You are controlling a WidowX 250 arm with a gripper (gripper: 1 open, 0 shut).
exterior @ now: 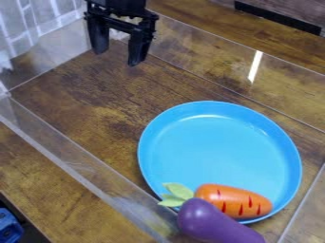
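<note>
My black gripper (120, 42) is at the top left of the camera view, held above the wooden surface with its fingers apart and nothing visible between them. A blue plate (219, 149) lies to the lower right. An orange toy carrot (237, 200) with dark stripes lies on the plate's lower right part, and a purple toy eggplant (216, 224) lies just below the carrot at the bottom edge.
Clear low walls (71, 152) border the wooden area (83, 100). The middle and left of the board are bare. A small blue object (8, 227) is cut off at the lower left corner, outside the wall.
</note>
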